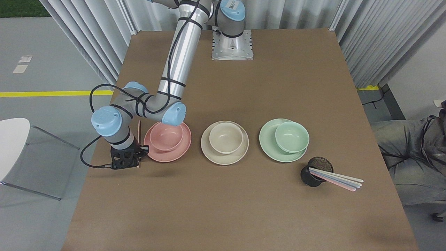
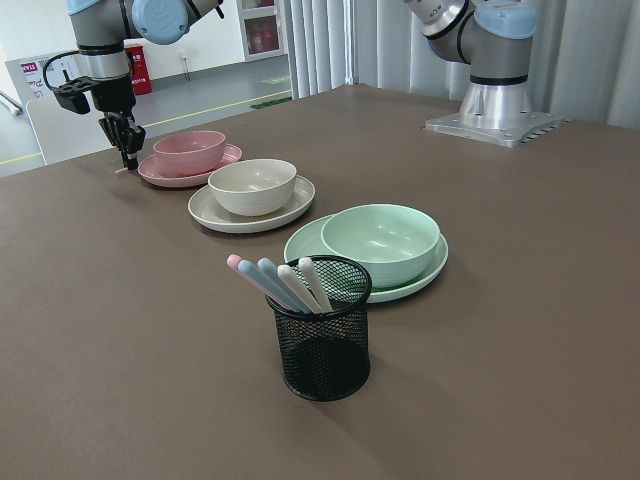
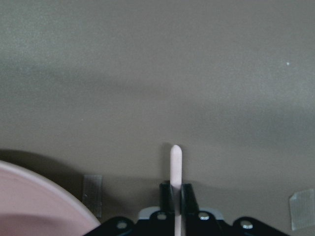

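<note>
My gripper is low at the table beside the pink plate, on its left in the front view, its fingers closed on a pale pink chopstick that points along the plate's side. The plate holds a pink bowl; part of the pink rim fills the lower left of the wrist view. In the left view the gripper points straight down at the table.
A cream bowl on its plate and a green bowl on its plate stand to the right. A black mesh cup with several chopsticks stands in front of the green set. The front of the table is clear.
</note>
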